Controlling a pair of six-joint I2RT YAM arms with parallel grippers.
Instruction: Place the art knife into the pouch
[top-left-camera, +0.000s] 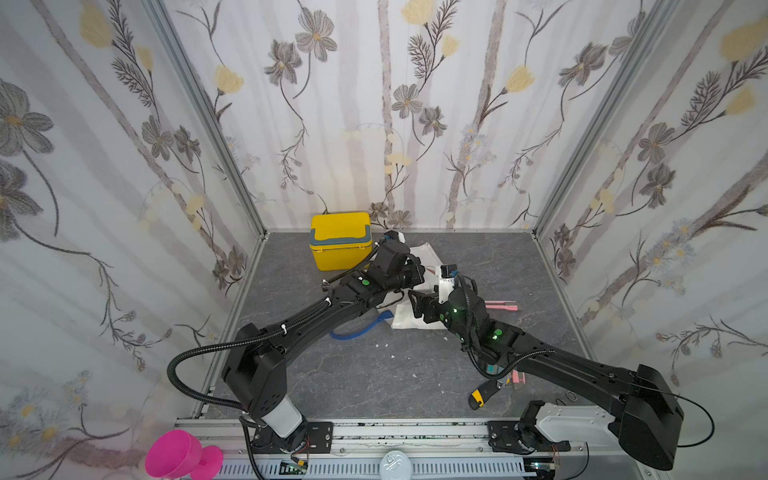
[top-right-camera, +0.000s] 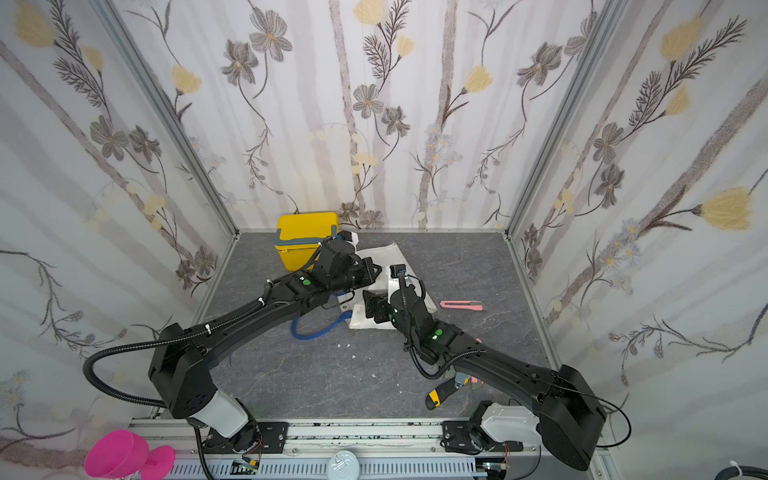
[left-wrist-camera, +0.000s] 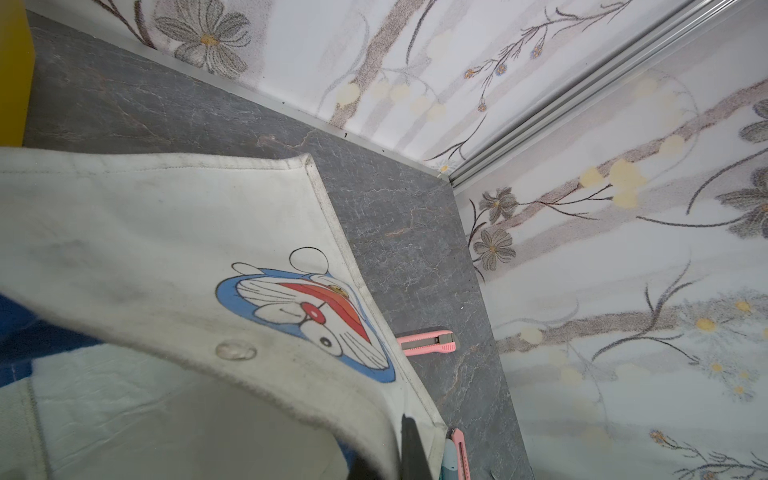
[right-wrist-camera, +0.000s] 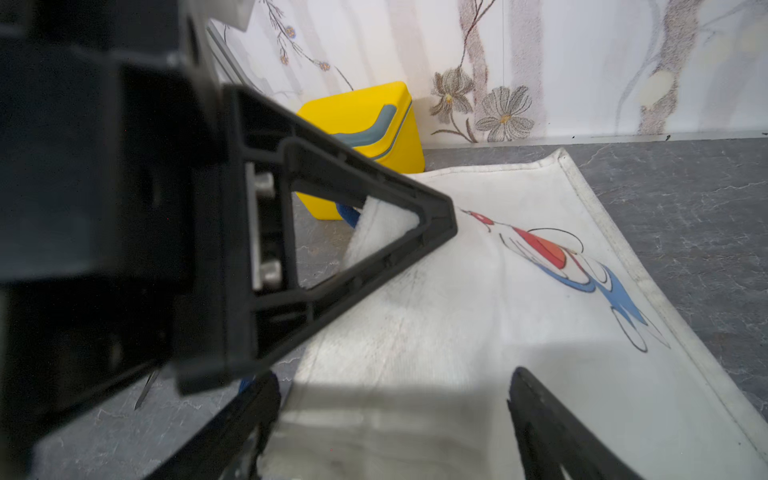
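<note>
The white pouch (left-wrist-camera: 160, 232), with a blue-and-red cartoon print, has its upper layer raised in a fold in the left wrist view. My left gripper is shut at this fold's edge, mostly cut off by the frame; cloth runs up to its fingers. Its black finger (right-wrist-camera: 438, 217) lies against the cloth in the right wrist view. My right gripper has its fingers apart, nothing gripped, facing the pouch's near side. A pink art knife (top-right-camera: 461, 305) lies on the table to the pouch's right, and a yellow-and-black one (top-left-camera: 485, 394) nearer the front.
A yellow box (top-left-camera: 341, 240) stands behind at the left. The blue strap (top-left-camera: 360, 329) curls out from the pouch. More knives, one pink (top-left-camera: 518, 377), lie partly under my right arm. The front middle of the table is clear except for small white scraps.
</note>
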